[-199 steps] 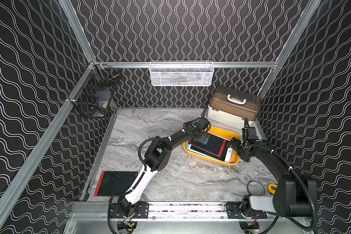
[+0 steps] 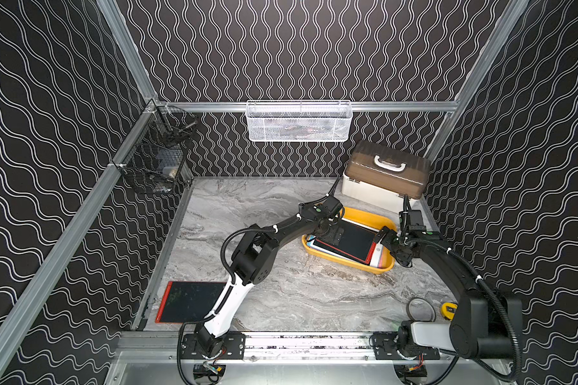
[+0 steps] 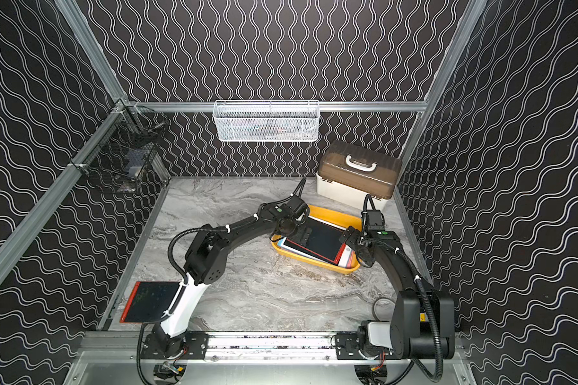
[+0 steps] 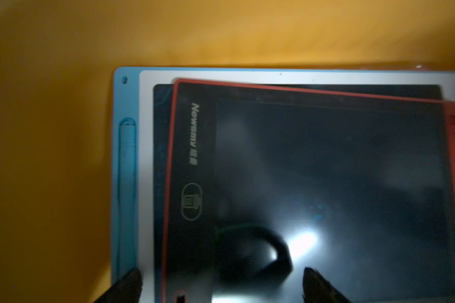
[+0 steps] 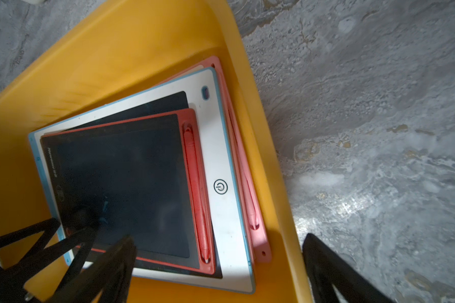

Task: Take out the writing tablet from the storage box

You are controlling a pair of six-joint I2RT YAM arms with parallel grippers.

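Observation:
In the yellow storage box, a small red-framed writing tablet with a dark screen lies on top of a larger white and blue tablet. A pink one shows beneath at one side. My left gripper is open, low over the red tablet's left part, its fingers apart with no tablet clamped. The right gripper is open too, with the box's right wall between its fingers. Another red-edged tablet lies flat on the table at front left.
A brown-lidded case stands right behind the box. A white mesh basket and a black wire basket hang on the frame. Near the right arm's base lie a ring and a yellow tape measure. The table's left-middle is clear.
The small red tablet has slid toward the front right over the white one. My left gripper has shifted slightly toward the front left. The right arm looks unmoved.

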